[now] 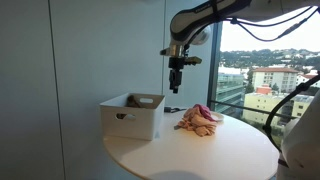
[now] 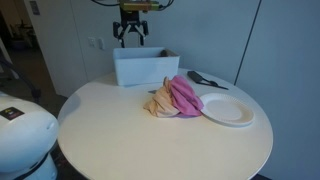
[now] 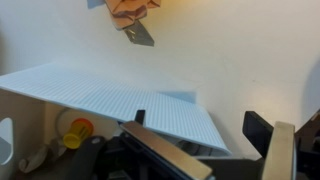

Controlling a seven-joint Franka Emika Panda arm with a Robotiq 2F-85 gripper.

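Observation:
My gripper (image 1: 175,84) hangs in the air above and to the right of the white box (image 1: 131,123), fingers pointing down. In exterior view 2 the gripper (image 2: 130,42) stands open, with nothing between its fingers. The wrist view also shows the gripper spread wide over the box's ribbed wall (image 3: 110,98). Inside the box are a yellow-orange item (image 3: 78,132) and other things too dark to make out. On the table lie a crumpled pink cloth (image 2: 185,98) and an orange-tan cloth (image 2: 160,103), touching each other.
A white plate (image 2: 228,109) lies beside the cloths, and a dark utensil (image 2: 207,80) is behind them. The front of the round table (image 2: 150,145) is clear. A window stands behind the table in exterior view 1.

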